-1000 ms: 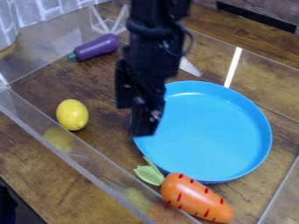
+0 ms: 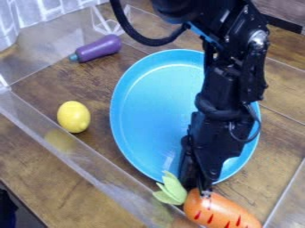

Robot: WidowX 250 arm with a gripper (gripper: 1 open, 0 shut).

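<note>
My black gripper (image 2: pixel 197 176) reaches down over the right part of the blue plate (image 2: pixel 145 116), its fingertips low at the plate's front edge, by the leafy top of a toy carrot (image 2: pixel 220 212). The orange carrot lies in front of the plate at the bottom. Whether the fingers are open or shut, or touch the carrot, is hard to tell.
A yellow lemon (image 2: pixel 73 117) lies left of the plate. A purple eggplant (image 2: pixel 95 49) is at the back left. A clear wall (image 2: pixel 71 151) runs diagonally along the front left. Bare wood lies between lemon and eggplant.
My gripper has come down and forward to the carrot's leaves at the plate's front. The plate appears shifted left and up.
</note>
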